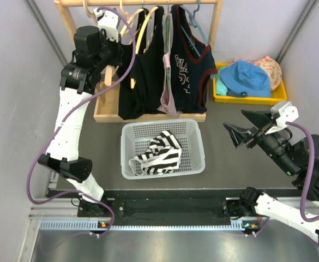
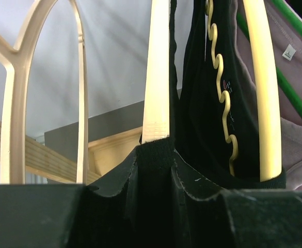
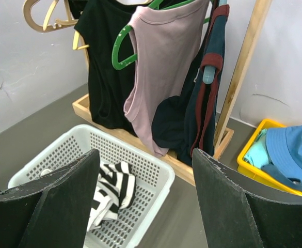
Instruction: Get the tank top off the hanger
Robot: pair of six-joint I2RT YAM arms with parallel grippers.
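A black tank top (image 1: 144,82) hangs on a pale yellow hanger (image 1: 142,30) on the wooden rack, with more black cloth just left of it. In the left wrist view, a pale wooden hanger bar (image 2: 157,77) runs down to black cloth. My left gripper is shut on that cloth, at the bar's end; how much of the bar lies between its fingers is hidden. The yellow hanger (image 2: 264,93) with black cloth is close by on the right. My right gripper (image 1: 234,126) is open and empty, away from the rack at the right.
A pink top (image 3: 161,57) and a navy top (image 1: 191,63) hang right of the black cloth. The grey basket (image 1: 127,147) holds a striped cloth (image 1: 162,155). Hats fill a yellow bin (image 1: 249,100). Floor between basket and right gripper is clear.
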